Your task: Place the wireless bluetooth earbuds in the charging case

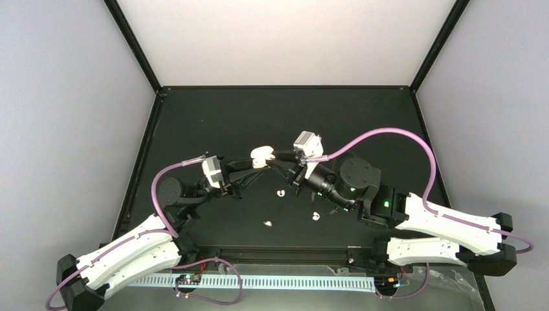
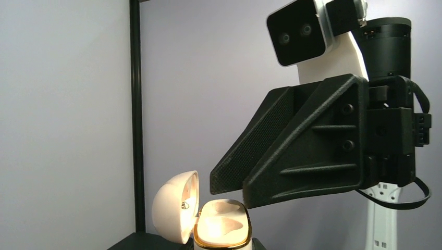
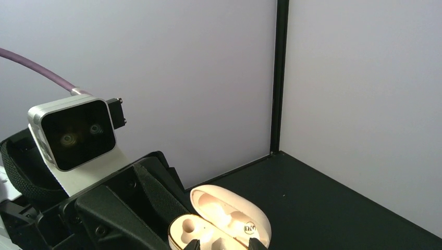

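Note:
The white charging case (image 1: 259, 162) is held up mid-table with its lid open, in my left gripper (image 1: 251, 168). In the left wrist view the case (image 2: 221, 224) shows empty-looking wells; in the right wrist view the case (image 3: 229, 213) shows its hollows. My right gripper (image 1: 275, 160) is at the case's right, its fingers part open beside and above the rim; what is between them is unclear. Small white earbuds (image 1: 280, 193) lie on the black table below, with another small pale piece (image 1: 268, 223) nearby.
The black table (image 1: 226, 116) is clear toward the back. White walls (image 1: 78, 129) enclose it on the sides and rear, with dark frame posts at the corners.

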